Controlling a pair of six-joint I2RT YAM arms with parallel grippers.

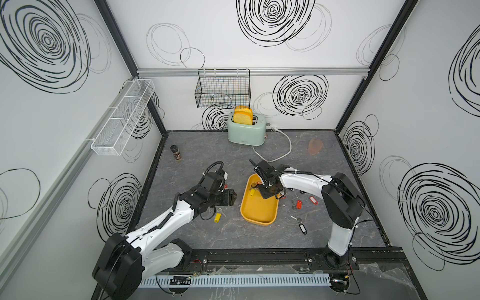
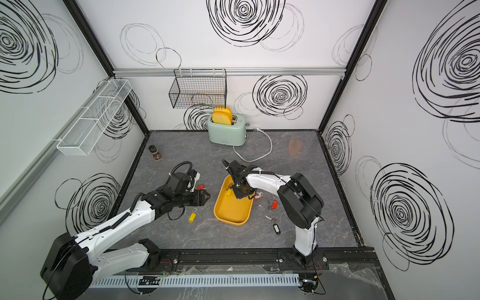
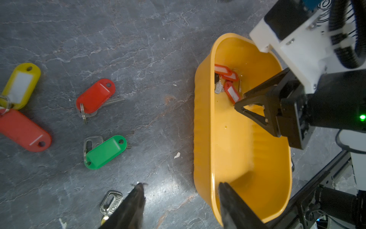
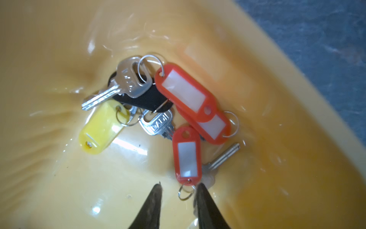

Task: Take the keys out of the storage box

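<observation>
The orange storage box holds keys with red tags, a yellow tag and a black fob. My right gripper hangs open inside the box, its tips by a red tag's ring, holding nothing. My left gripper is open above the table just left of the box. In the left wrist view, loose tagged keys lie on the table beside the box: green, red and yellow.
A mint toaster with bread and a white cable stands at the back. A spice jar stands at the back left. More keys lie right of the box. Wire baskets hang on the walls.
</observation>
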